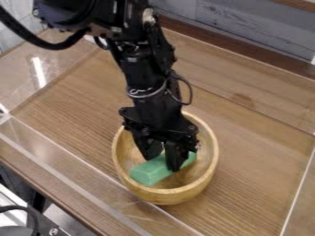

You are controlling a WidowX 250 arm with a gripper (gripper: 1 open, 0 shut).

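Observation:
The black gripper [169, 147] reaches down from the top into a round wooden bowl [197, 182] at the lower middle. A green object [151, 171] lies in the bowl, under the gripper's fingertips. The gripper looks shut on the green object, though its fingertips are partly hidden by the dark body of the hand.
The bowl stands on a wooden table [253, 138] near its front left edge, where a clear strip runs along. The table is bare to the left and right of the bowl. A grey panelled wall [234, 32] is at the back. A dark cable shows at the lower left.

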